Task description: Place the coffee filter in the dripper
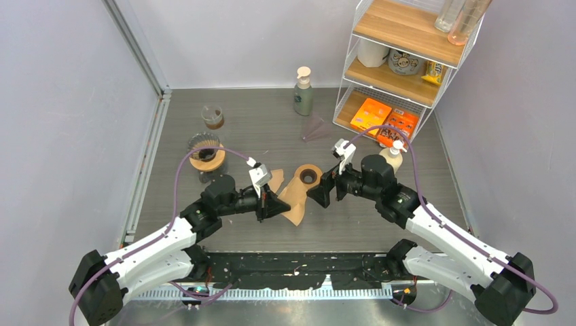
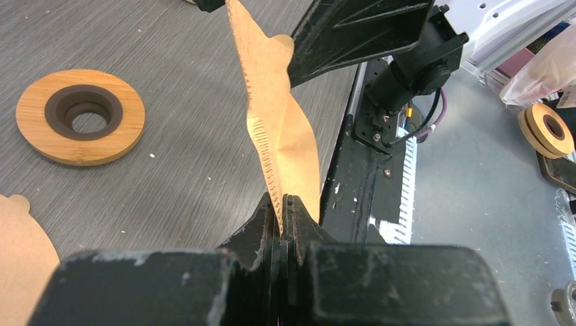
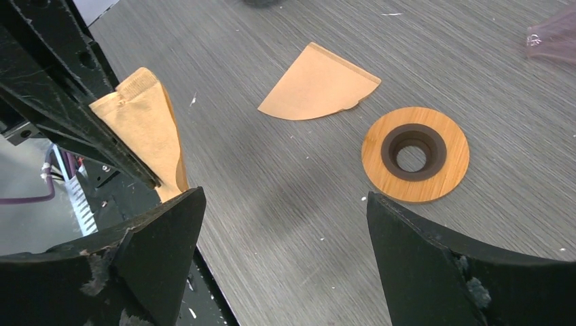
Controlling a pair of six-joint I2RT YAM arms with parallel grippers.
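A paper coffee filter [image 1: 294, 202] [image 2: 278, 136] [image 3: 153, 129] is held upright in my left gripper [image 1: 268, 207], whose fingers are shut on its lower end. My right gripper [image 1: 324, 190] stands open just right of that filter, nothing between its fingers. A second flat filter [image 2: 17, 258] [image 3: 319, 85] lies on the table. A wooden ring with a brown insert [image 2: 37, 112] [image 3: 378, 159] lies beside them. At the left in the top view, a glass dripper with a wooden collar [image 1: 202, 164] is partly behind a cable.
A small glass [image 1: 212, 117], a green pump bottle [image 1: 303, 98] and a purple translucent item [image 1: 316, 129] stand or lie at the back. A wire shelf [image 1: 401, 20] and cream bottle [image 1: 390, 157] are at the right. The table's front edge is close below the grippers.
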